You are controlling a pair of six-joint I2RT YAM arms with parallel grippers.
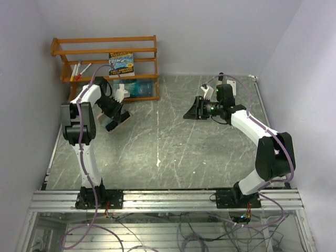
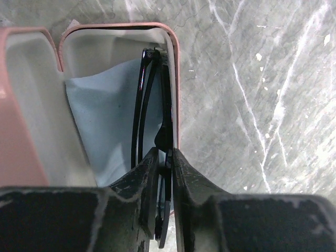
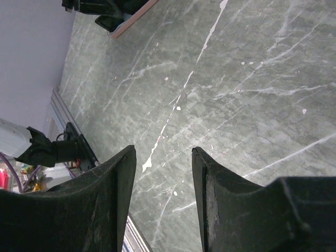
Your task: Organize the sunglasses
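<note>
An open sunglasses case (image 2: 175, 79) with a pink rim and pale lining lies on the grey table. Inside it are a blue cloth (image 2: 102, 110) and black sunglasses (image 2: 140, 105), folded along the right wall. My left gripper is over the case, its fingertips close together with part of the black frame in the narrow gap. Whether they grip it cannot be made out. From above, the case (image 1: 126, 117) sits below the rack, partly covered by the left arm. My right gripper stands open over bare table, nothing between its fingers.
A wooden rack (image 1: 105, 51) at the back left holds a book (image 1: 122, 64), pens (image 1: 79, 72) and a bluish package (image 1: 139, 88). Behind the right arm lies a white object (image 1: 231, 86). Mid-table is clear.
</note>
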